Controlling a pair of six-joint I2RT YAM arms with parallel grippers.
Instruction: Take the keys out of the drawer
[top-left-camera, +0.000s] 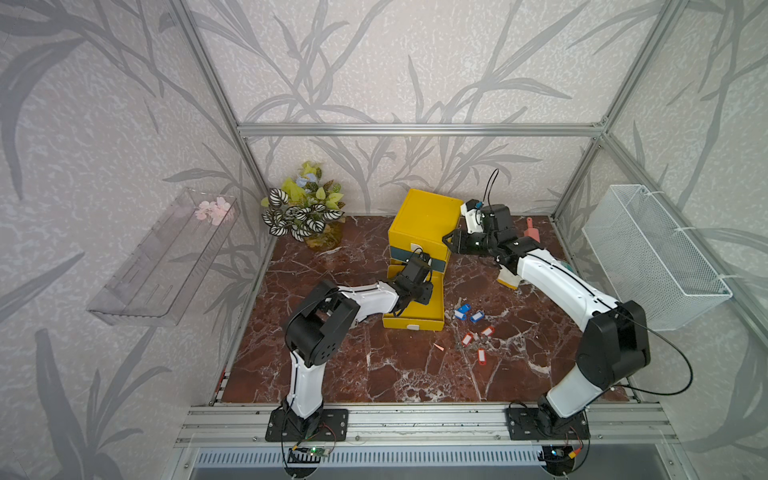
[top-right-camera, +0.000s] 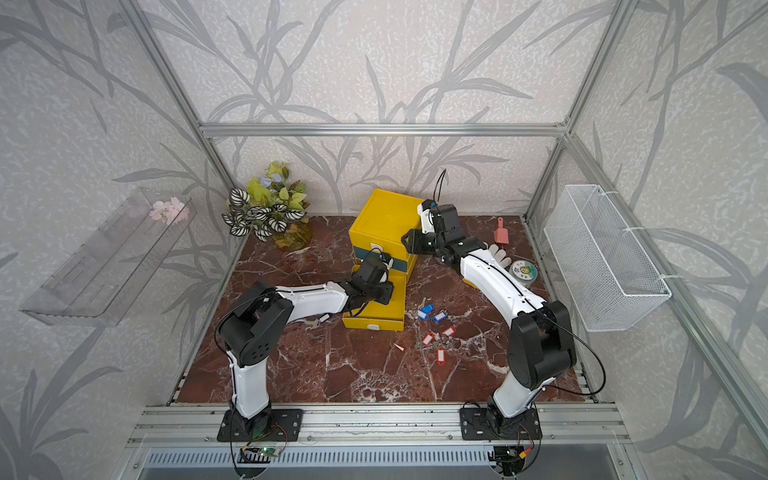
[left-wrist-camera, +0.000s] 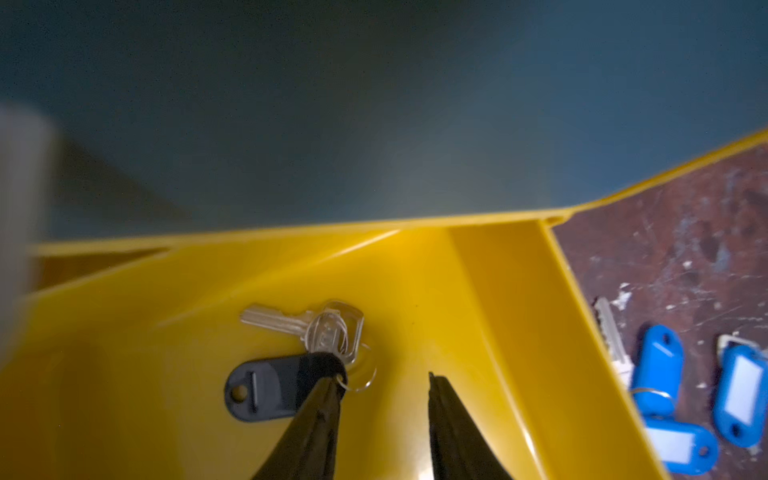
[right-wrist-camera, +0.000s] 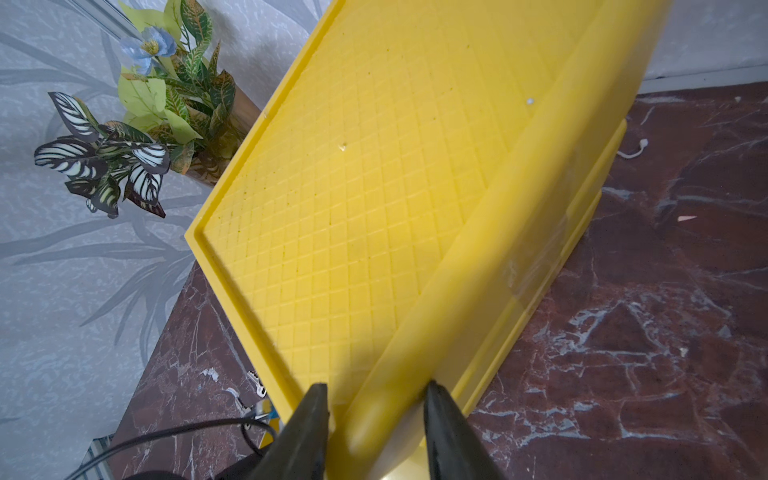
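Observation:
A yellow cabinet (top-left-camera: 424, 212) has its lower drawer (top-left-camera: 413, 318) pulled out. Inside, a silver key on a ring (left-wrist-camera: 276, 320) lies with a black tag (left-wrist-camera: 272, 388), seen in the left wrist view. My left gripper is over the drawer, open, its fingertips just before the tag with nothing clearly between them. My right gripper is at the cabinet's upper right front corner, open with that yellow edge between its fingers; whether it touches is unclear.
Several loose blue tags (top-left-camera: 477, 317) and red tags (top-left-camera: 481, 356) with keys lie right of the drawer. A plant (top-left-camera: 324, 234) stands at back left. The table (top-left-camera: 304, 264) left of the cabinet has a few keys with tags on it.

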